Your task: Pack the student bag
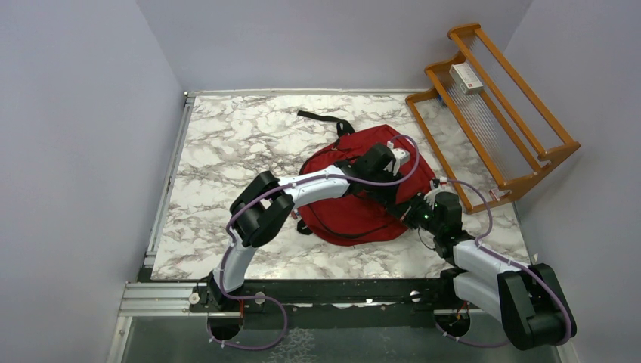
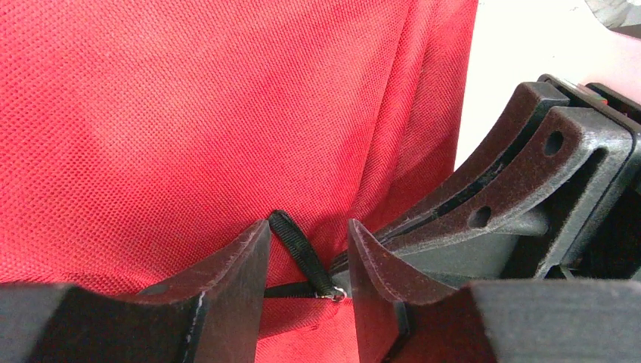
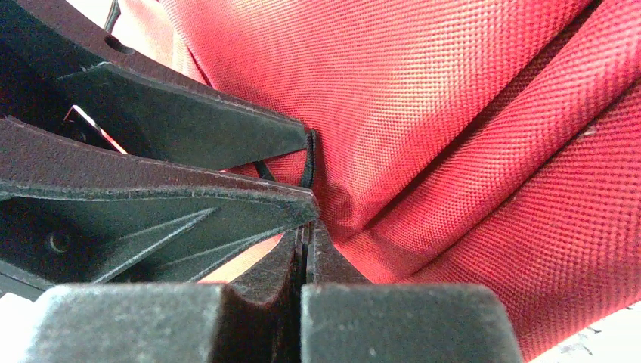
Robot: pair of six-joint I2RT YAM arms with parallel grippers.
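A red backpack (image 1: 340, 223) lies in the middle right of the table, with black straps and zip. Both grippers meet over its right part. My left gripper is open around a black zip pull (image 2: 295, 242), its fingertips low on the red fabric. My right gripper is shut at the bag's fabric, beside the left gripper's fingers; whether anything thin is between its fingertips is hidden. In the right wrist view the black zip pull (image 3: 310, 155) shows between the left gripper's fingers.
A wooden rack (image 1: 499, 106) with a white box (image 1: 466, 79) stands at the right back. The marble table (image 1: 227, 151) is clear on the left. A black strap (image 1: 317, 116) lies behind the bag.
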